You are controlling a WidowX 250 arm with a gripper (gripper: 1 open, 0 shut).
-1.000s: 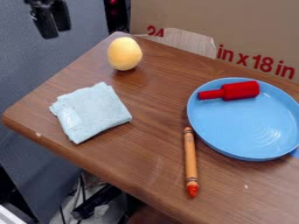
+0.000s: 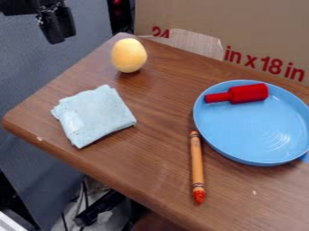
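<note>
My gripper (image 2: 54, 25) is at the top left of the camera view, off the table's edge and above and left of everything on it; whether it is open or shut is hard to make out. A yellow egg-shaped object (image 2: 129, 55) sits near the table's back left. A folded pale blue cloth (image 2: 93, 115) lies at the left. An orange crayon (image 2: 197, 167) lies at the front right, beside a blue plate (image 2: 251, 133) that holds a red cylinder with a narrow handle (image 2: 244, 93).
The wooden table (image 2: 121, 171) has clear space in its middle and front. A cardboard box (image 2: 229, 32) stands along the back. Floor and dark equipment show below the left edge.
My gripper is now slightly lower than its earlier place. The objects on the table have not moved.
</note>
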